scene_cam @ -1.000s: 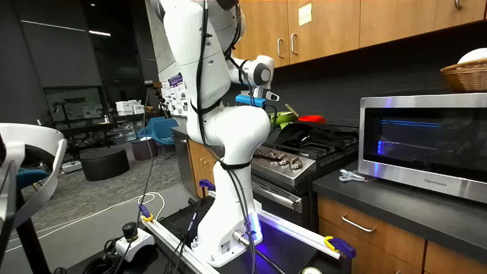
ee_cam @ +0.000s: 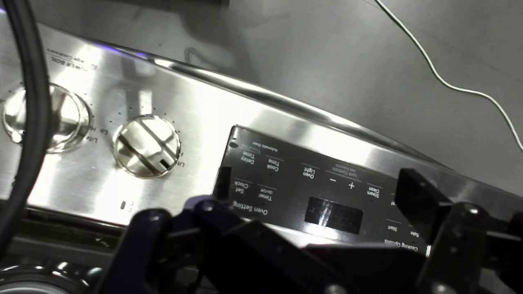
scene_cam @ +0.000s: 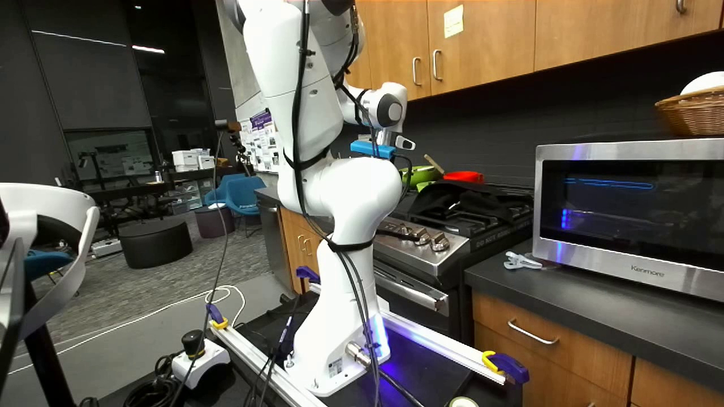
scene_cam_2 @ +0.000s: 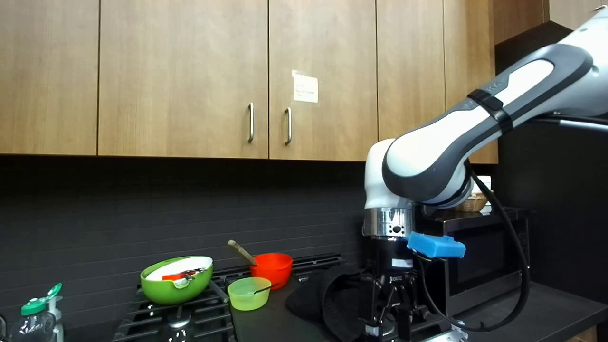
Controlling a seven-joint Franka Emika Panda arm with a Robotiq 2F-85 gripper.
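In the wrist view my gripper is open over the stove's front control panel, with nothing between its fingers. Beneath it lies the black touch panel (ee_cam: 287,196) with its small display. To the left on the steel front are two stove knobs, one (ee_cam: 147,147) clear in view and another (ee_cam: 68,117) partly behind a dark cable (ee_cam: 32,98). From the second exterior view the gripper (scene_cam_2: 387,330) points down in front of the stove, its tips at the lower edge of the frame. My arm hides the gripper in the first exterior view.
A green bowl (scene_cam_2: 176,288), a light green bowl (scene_cam_2: 248,296) and a red bowl (scene_cam_2: 271,269) stand by the stovetop. Dark cloth (scene_cam_2: 330,296) lies to their right. The microwave (scene_cam: 631,217) fills the right counter, with a white clip-like object (scene_cam: 521,261) before it. Cabinets (scene_cam_2: 182,80) hang above.
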